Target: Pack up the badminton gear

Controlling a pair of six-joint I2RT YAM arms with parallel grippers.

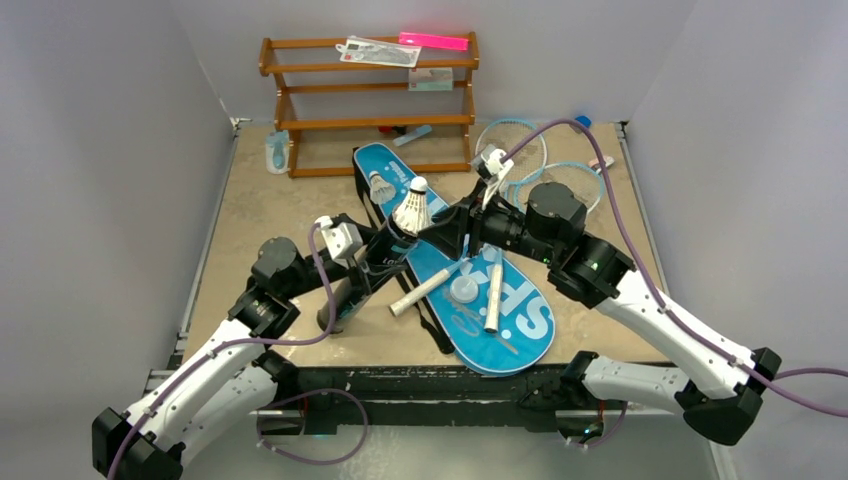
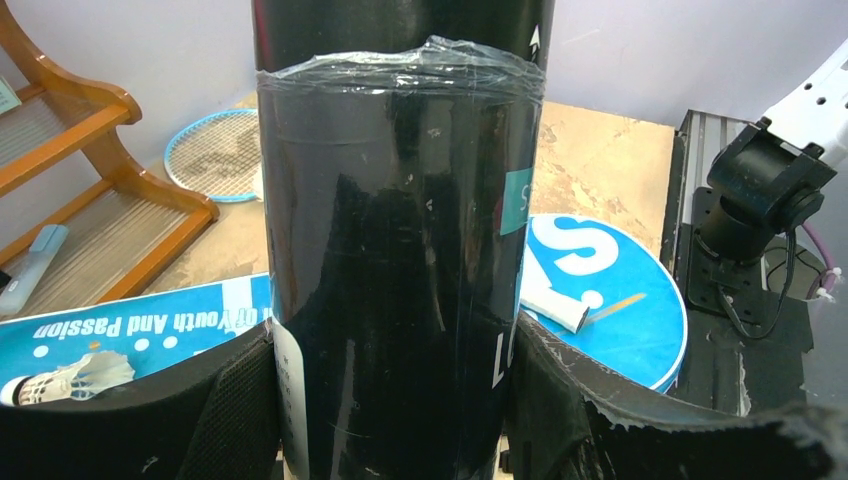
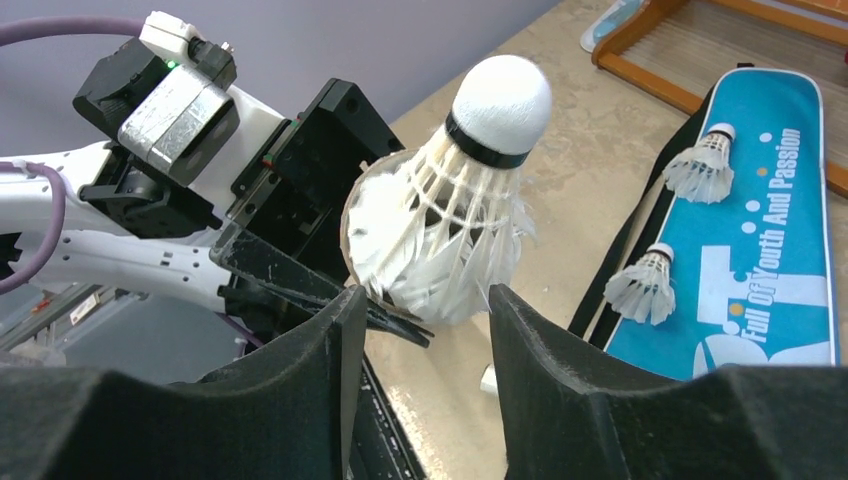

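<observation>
A dark shuttlecock tube (image 1: 347,303) leans at a slant, with my left gripper (image 1: 385,257) shut around it. It fills the middle of the left wrist view, a black finger (image 2: 240,405) against its side. A white shuttlecock (image 3: 470,190) stands at the tube's mouth, cork outward and tilted, its feathers partly above the tube rim (image 3: 347,225). My right gripper is open beside that mouth, fingertips apart near the feather skirt; no grip on it shows. Two more shuttlecocks (image 3: 702,165) lie on the blue racket bag (image 1: 520,335).
Two racket handles (image 1: 425,290) and a white round lid (image 1: 463,289) rest on the bag. Two rackets (image 1: 510,125) lie at the back right. A wooden rack (image 1: 370,125) stands behind. The table's left side is clear.
</observation>
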